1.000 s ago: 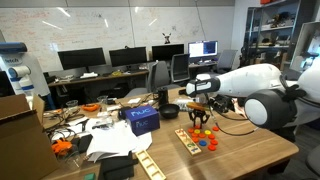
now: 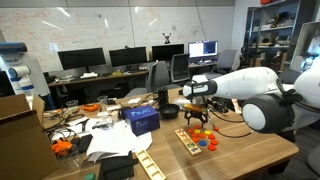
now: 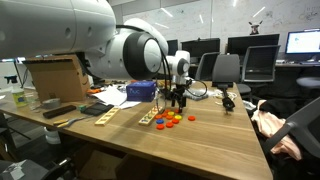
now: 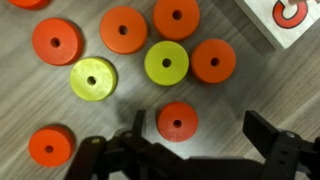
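Note:
My gripper is open in the wrist view, with a red disc [image 4: 177,121] below in the gap between its fingers, closer to the left one. Each disc has a small centre hole. Beyond it lie two yellow discs [image 4: 166,63] and several orange-red discs [image 4: 123,29]; another orange-red disc [image 4: 51,146] is at lower left. In the first exterior view the gripper [image 2: 190,107] hangs over the table by the disc group, where a blue disc [image 2: 202,143] also shows. How far it is above the discs I cannot tell.
A wooden tray [image 2: 187,142] with coloured numbers stands left of the group, and a second wooden tray [image 2: 149,165] lies nearer the front. Behind are a blue box [image 2: 143,120] and a black bowl [image 2: 151,112]. Bare tabletop [image 3: 222,142] stretches right of the discs in the second exterior view.
The arm and gripper have shifted slightly to the left in the first exterior view. The discs, trays and box look unmoved.

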